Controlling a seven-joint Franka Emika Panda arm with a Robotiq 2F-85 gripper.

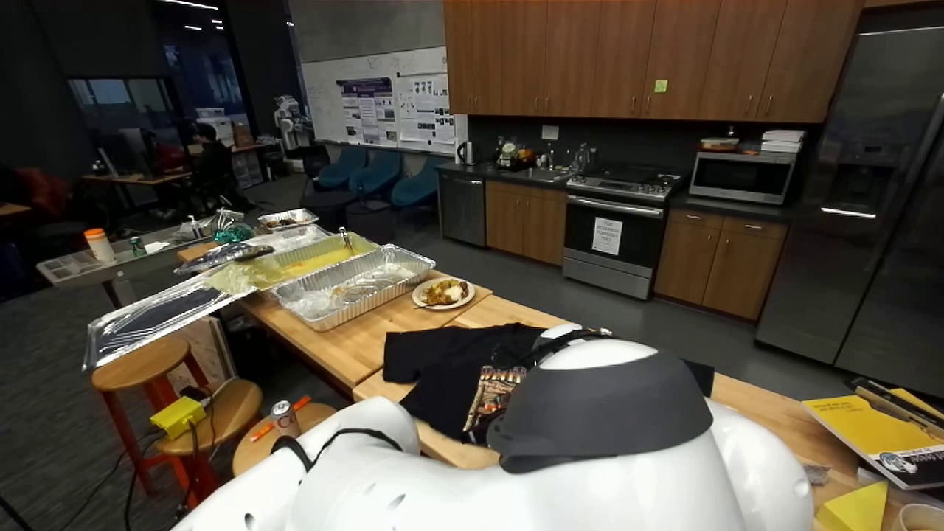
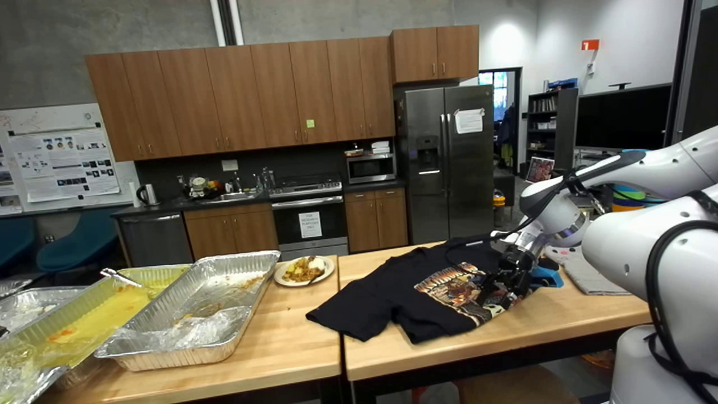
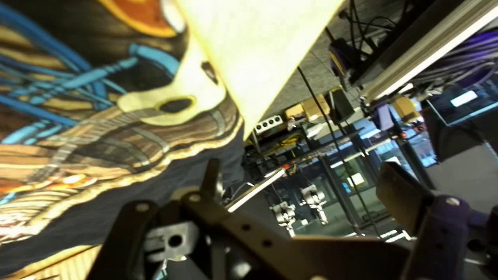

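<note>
A black T-shirt with a colourful printed picture lies spread on the wooden table, its sleeves toward the trays. Over its right part, close to the print, the arm reaches down with my gripper. From the wrist, the gripper is open, its dark fingers wide apart and no object visible between them. The print fills the upper left there, with dark cloth along its border. Whether a finger touches the cloth I cannot tell. In the first exterior view the arm hides the gripper and part of the shirt.
A plate of food and a foil tray stand left of the shirt. Beyond the shirt's right end lie a blue object and a grey cloth. Yellow-covered books occupy the table's right end. Bare wood shows along the front edge.
</note>
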